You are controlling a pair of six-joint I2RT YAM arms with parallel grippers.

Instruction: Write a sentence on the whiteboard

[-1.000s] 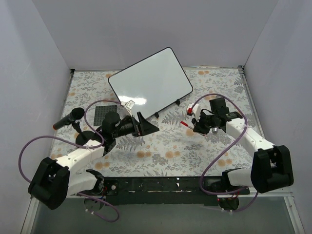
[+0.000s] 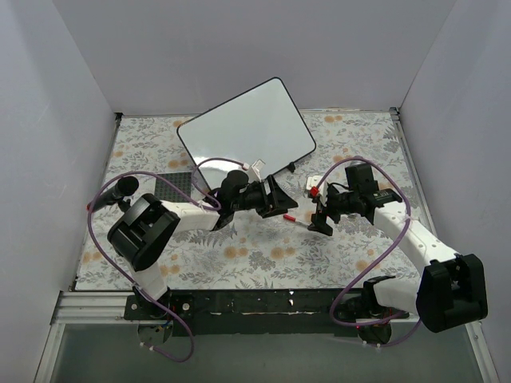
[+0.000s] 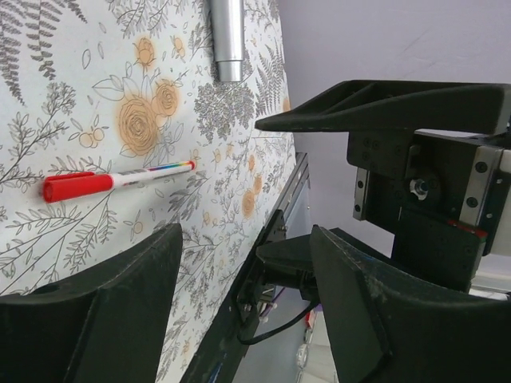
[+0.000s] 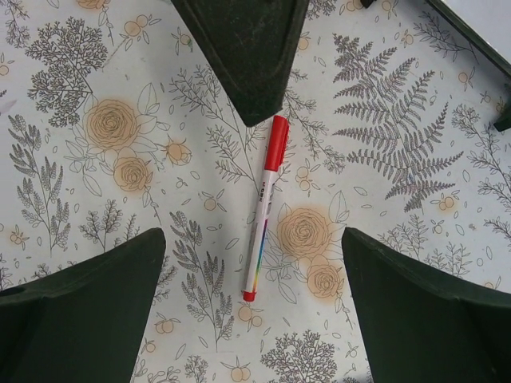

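Observation:
A red-capped white marker lies on the patterned table between the grippers. The whiteboard stands at the back, also at the top-right corner of the right wrist view. My left gripper is left of the marker; in its wrist view its fingers show apart at the bottom, and whether anything is between them cannot be told. My right gripper is open over the marker, which lies between its fingertips in that view, apparently not gripped.
A dark mesh pad lies at the left, with a black cylinder beside it. A silver cylinder lies on the table in the left wrist view. The front middle of the table is clear.
My left arm has moved right toward the marker. The right arm has come slightly forward and down in the top view, over the marker.

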